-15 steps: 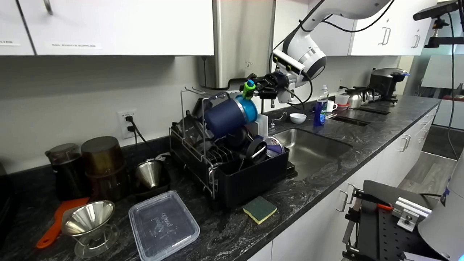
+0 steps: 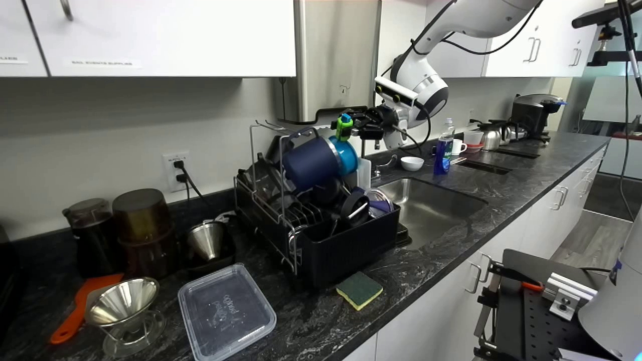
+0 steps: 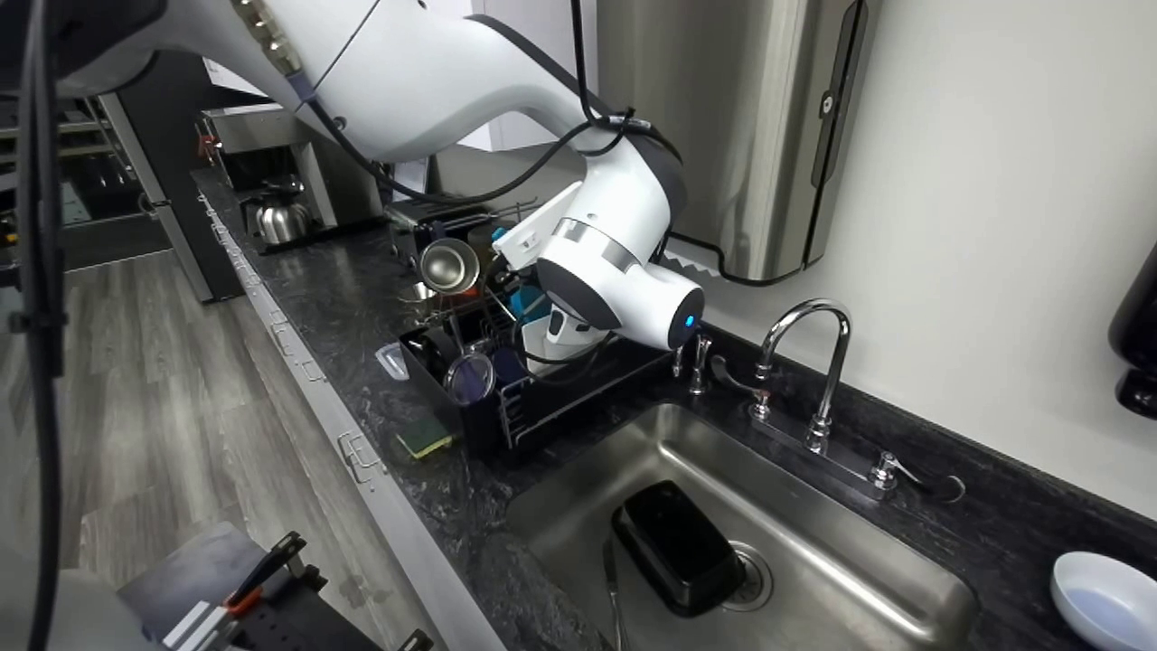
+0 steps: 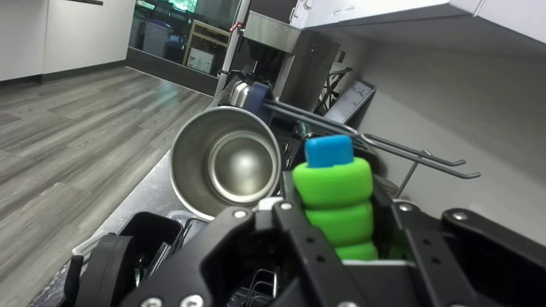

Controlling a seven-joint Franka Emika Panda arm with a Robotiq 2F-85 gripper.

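Note:
Between the black fingers of my gripper sits a lime-green ridged piece [image 4: 340,209] with a blue tip. The fingers lie close on both its sides, but whether they press on it cannot be seen. Just below the gripper in exterior view 1 is a turquoise rounded thing [image 2: 344,155]; I cannot tell if it joins the green piece. Beside it a navy mug [image 2: 311,161] lies tilted on the rack, and its steel inside [image 4: 240,163] shows left of my fingers in the wrist view. In exterior view 2 the arm hides most of the gripper.
The black dish rack [image 2: 355,246] is crowded, and wire prongs [image 4: 425,158] jut out near the fingers. The sink [image 3: 868,586] holds a black container [image 3: 678,548]. On the counter are a sponge [image 2: 359,290] and a clear lid [image 2: 225,313]. A steel dispenser hangs behind.
My gripper has shifted slightly down and left in exterior view 1, the green piece with it. The turquoise thing sits slightly lower. The navy mug and rack look unmoved.

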